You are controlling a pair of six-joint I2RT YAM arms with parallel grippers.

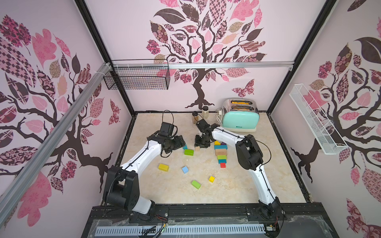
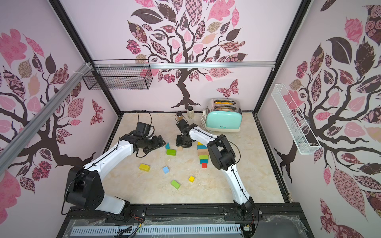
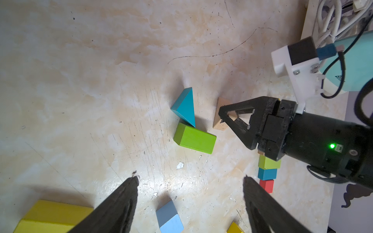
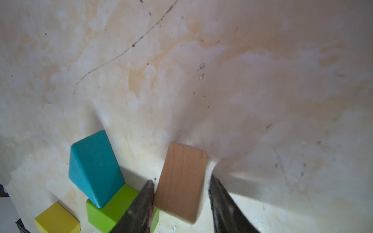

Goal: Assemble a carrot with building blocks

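Observation:
A plain wooden block [image 4: 180, 178] lies on the table beside a green block [image 3: 194, 137] and a teal triangular block [image 3: 186, 106]. My right gripper is low over the wooden block, fingers either side of it, with a slight gap showing at the right finger. My left gripper hangs open to the left of them, above the table, nothing between its fingers. A column of coloured blocks [image 1: 220, 152], with a red one at its near end, lies right of centre, partly hidden by my right arm in the left wrist view.
Loose yellow [image 1: 163, 167], light blue [image 1: 185, 169], small yellow [image 1: 212, 178] and green [image 1: 196, 184] blocks lie at the front. A mint toaster [image 1: 240, 119] and two jars [image 1: 205, 113] stand at the back. The table's front right is clear.

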